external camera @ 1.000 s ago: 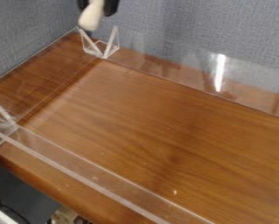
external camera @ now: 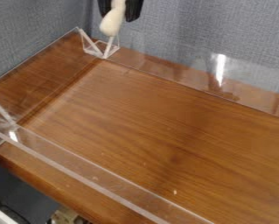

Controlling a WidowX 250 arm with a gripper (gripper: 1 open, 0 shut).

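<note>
At the top edge of the camera view, my dark gripper (external camera: 121, 7) is shut on a pale cream, elongated object (external camera: 112, 21) that hangs tilted below it. Most of the gripper is cut off by the frame, so little of its fingers shows. The held object is above the back left corner of the wooden table.
Clear acrylic walls border the wooden tabletop (external camera: 165, 131), with clear triangular braces (external camera: 101, 50) at the back left corner and others at the front left. The tabletop is bare. Grey fabric panels stand behind and to the left.
Compared with a second ago, my gripper and the pale object have shifted right and slightly down. The table is unchanged.
</note>
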